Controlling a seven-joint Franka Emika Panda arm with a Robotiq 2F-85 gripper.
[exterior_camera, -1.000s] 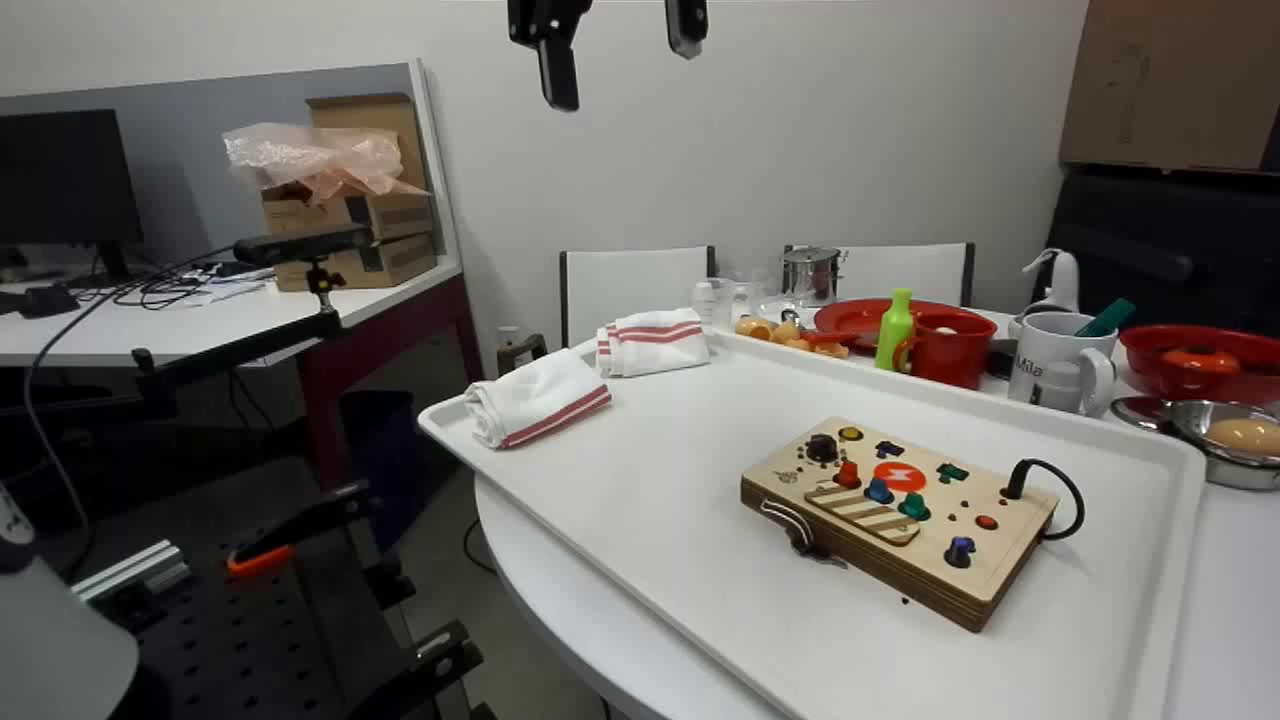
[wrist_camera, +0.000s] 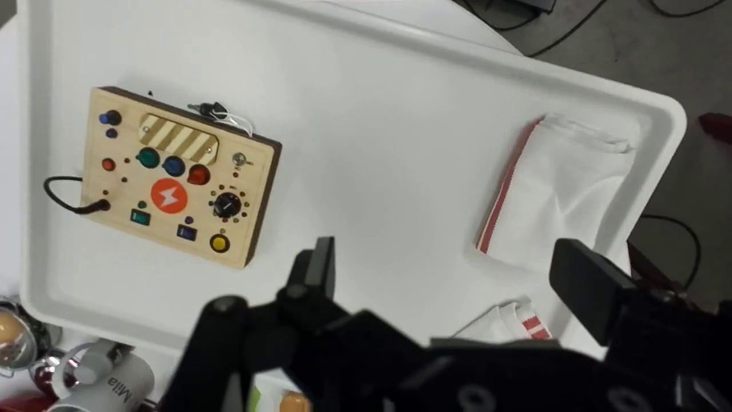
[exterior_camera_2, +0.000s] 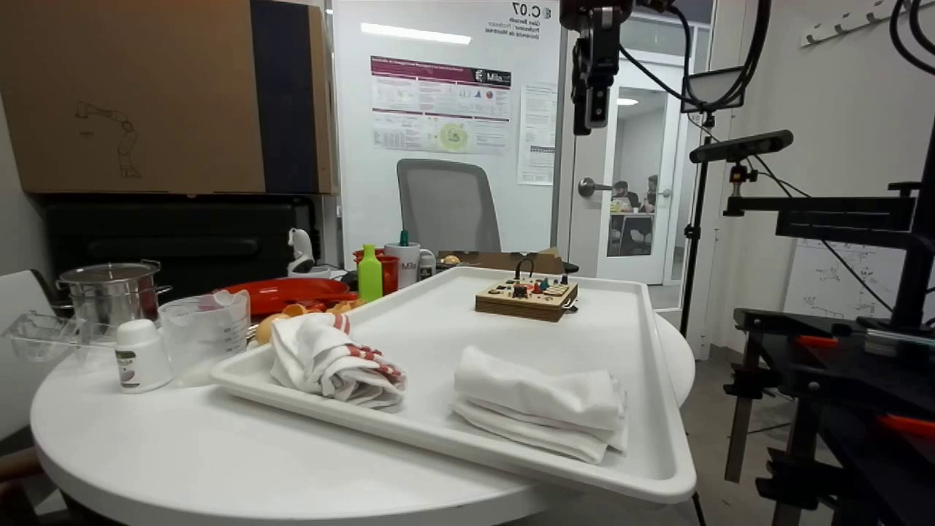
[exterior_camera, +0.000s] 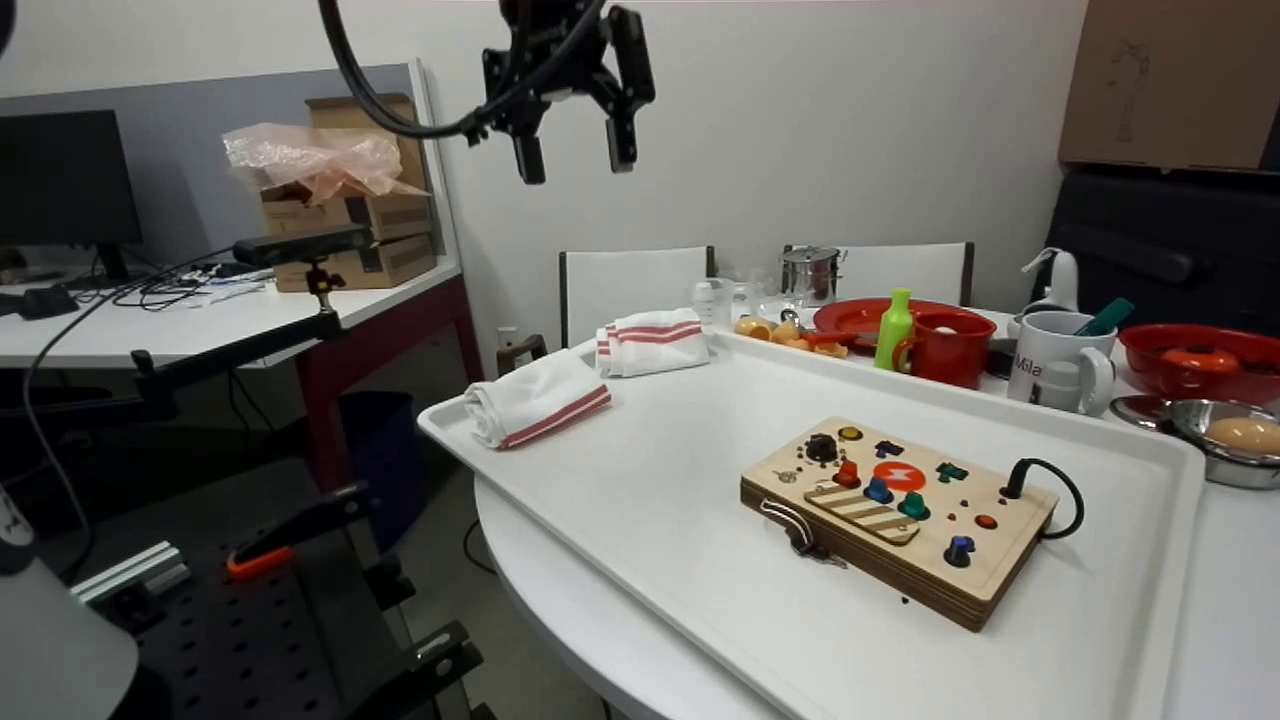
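High above the white tray (exterior_camera: pixel 672 480) hangs my gripper (exterior_camera: pixel 578 168), open, with nothing between its fingers; in the wrist view its two fingers stand wide apart. A folded white towel with a red stripe (wrist_camera: pixel 549 192) lies at one end of the tray. Close by is a second white towel with red stripes (exterior_camera_2: pixel 337 364), more crumpled; my gripper partly covers it in the wrist view. Toward the tray's other end sits a wooden box with knobs and switches (exterior_camera: pixel 900 510). A black cable loops from its top, and a small key hangs at its side.
Along the tray's long side stand a green bottle (exterior_camera: pixel 895 329), a red mug (exterior_camera: pixel 951 348), a white Mila mug (exterior_camera: pixel 1060 360) and a red plate (exterior_camera: pixel 858 314). A clear measuring cup (exterior_camera_2: pixel 206 329) and a metal pot (exterior_camera_2: pixel 112 294) are nearby. The tray's middle is bare.
My gripper has come down in exterior view 1, and its fingers appear a little closer together there. The towels and the wooden box have stayed in place.
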